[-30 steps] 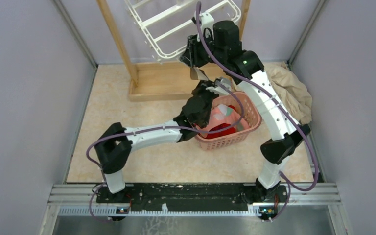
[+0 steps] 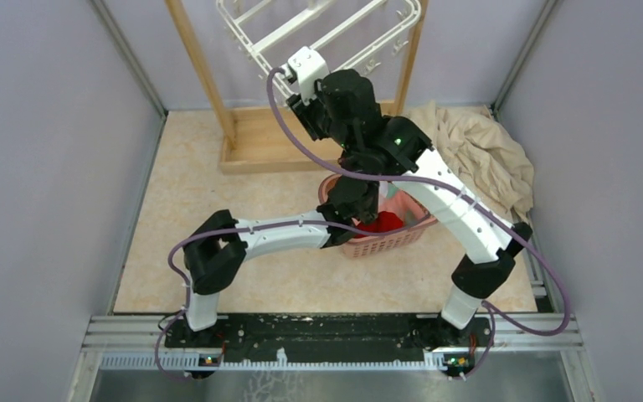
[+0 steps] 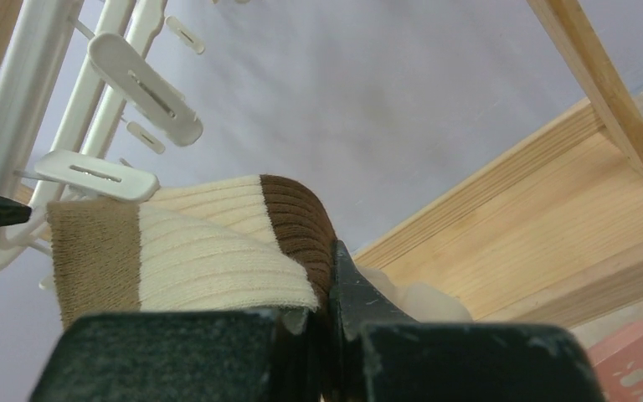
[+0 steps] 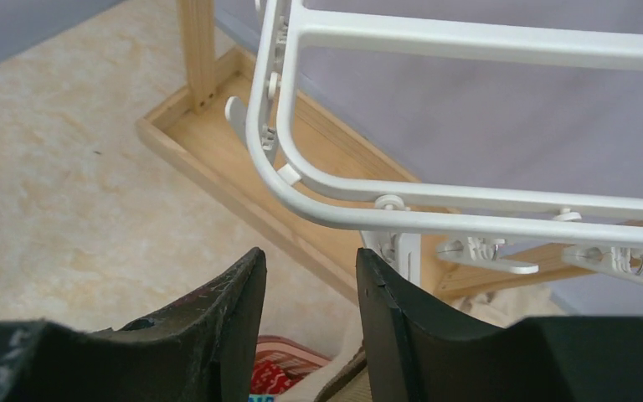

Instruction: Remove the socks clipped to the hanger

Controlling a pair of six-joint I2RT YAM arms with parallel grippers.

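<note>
A ribbed sock [image 3: 209,260] in cream, tan and dark brown juts out from my left gripper, which is shut on it. Its far end lies against a white clip [image 3: 96,174] of the white hanger [image 2: 289,38]; whether the clip grips it I cannot tell. My right gripper is open with its fingertips just below the hanger's front rail, nothing between them. A tan and cream piece of the sock [image 4: 353,381] shows low behind its fingers. In the top view, the right arm covers the sock and the fingertips of the left gripper.
Below the arms stands a pink basket [image 2: 385,243] with red cloth [image 2: 383,223] inside. A wooden stand [image 2: 272,151] holds the hanger, and several clips line its rails. Beige cloth [image 2: 486,155] is heaped at the right. The table's left side is clear.
My right gripper has moved left along the hanger's front, and its arm now hides the sock from above. Over the full second, the left arm has shifted a little right; lately it is nearly still.
</note>
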